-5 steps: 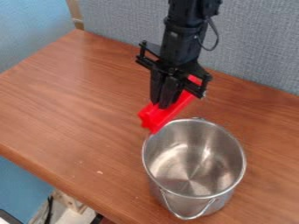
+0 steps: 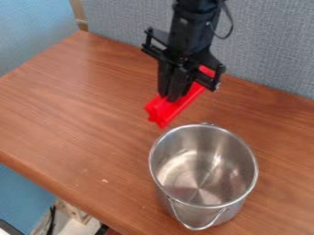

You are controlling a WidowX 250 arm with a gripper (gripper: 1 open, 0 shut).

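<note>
My black gripper (image 2: 174, 90) hangs from the top centre, shut on a red oblong object (image 2: 164, 111) that slants from upper right down to lower left. Its fingers cover part of the object. Below and to the right, an empty steel pot (image 2: 204, 173) with a thin wire handle stands on the wooden table (image 2: 73, 110). The red object's lower end is just above and left of the pot's far rim, apart from it in this view.
A grey padded wall (image 2: 276, 55) runs along the back. The table's left and centre are clear. Its near left edge drops to a blue surface, with a cable at the bottom.
The gripper and red object have moved up, a little farther from the pot's rim. The pot has not moved.
</note>
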